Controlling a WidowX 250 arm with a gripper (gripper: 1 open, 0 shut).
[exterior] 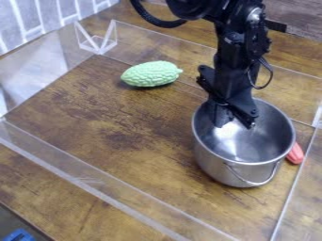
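Observation:
My black gripper (pixel 229 111) reaches down at the back left of a steel pot (pixel 239 160) on the right of the wooden table. Its tips are at or inside the rim, and whether they hold anything or how far apart they are is hard to tell. A pale green bumpy corn-like object (pixel 149 74) lies at the upper left, away from the pot.
A red object (pixel 295 154) lies beside the pot's right side, partly hidden. Clear plastic walls border the wooden table (pixel 107 141). The middle and left of the table are otherwise free. A blue item (pixel 18 235) sits at the bottom left corner.

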